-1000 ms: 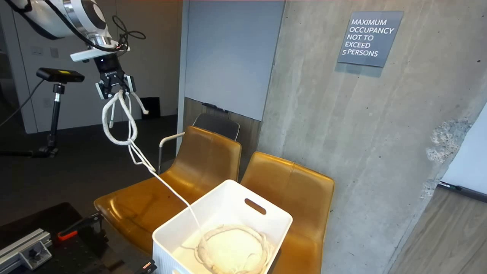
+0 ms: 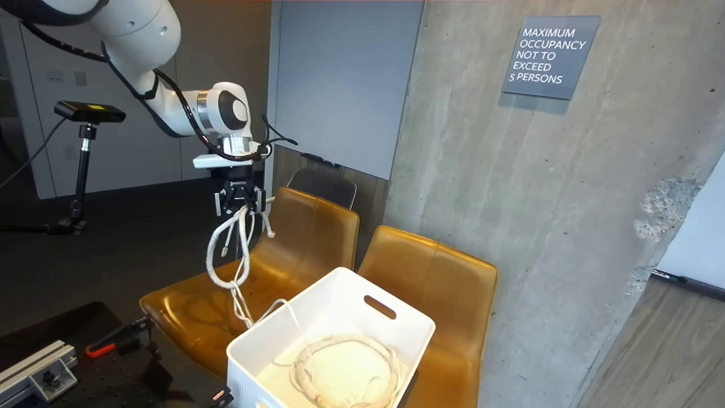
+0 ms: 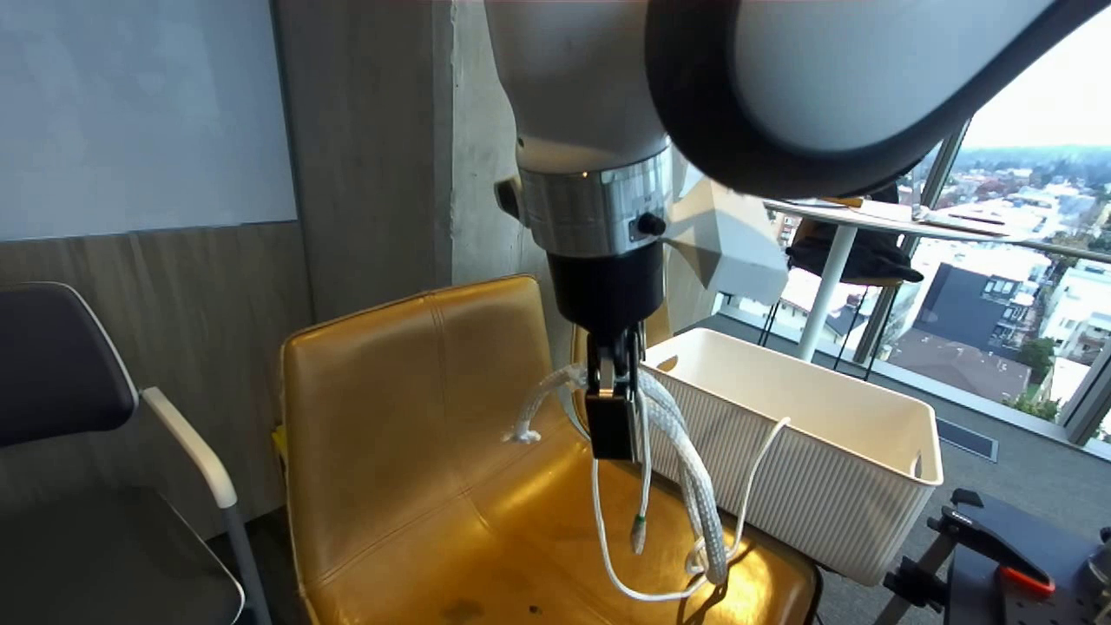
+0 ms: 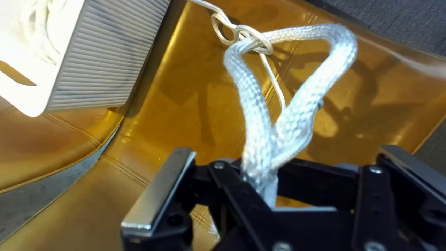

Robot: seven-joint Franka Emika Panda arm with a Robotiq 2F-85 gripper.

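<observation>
My gripper (image 2: 238, 204) hangs over the left brown chair, shut on a thick white braided rope (image 4: 257, 113). The rope hangs below the fingers in a loop, and in the wrist view its lower strands come up between the fingers. A thinner white cord (image 4: 271, 77) is knotted round the loop's far end. From there the cord (image 3: 758, 469) runs slack over the rim of the white bin. Inside the bin (image 2: 238, 357) lies a coil of pale rope (image 2: 319, 343). A short rope end (image 3: 521, 425) sticks out on the other side of the gripper.
The left brown chair (image 2: 289, 231) is beneath the gripper, and a second brown chair (image 2: 442, 279) stands behind the bin. A dark table (image 2: 102, 367) holds a clamp. A camera on a stand (image 2: 85, 112) is at the left; a concrete wall (image 2: 544, 238) rises behind.
My gripper has moved right and down with the rope, from the dark floor area to over the left chair. The cord to the bin, taut before, is now slack.
</observation>
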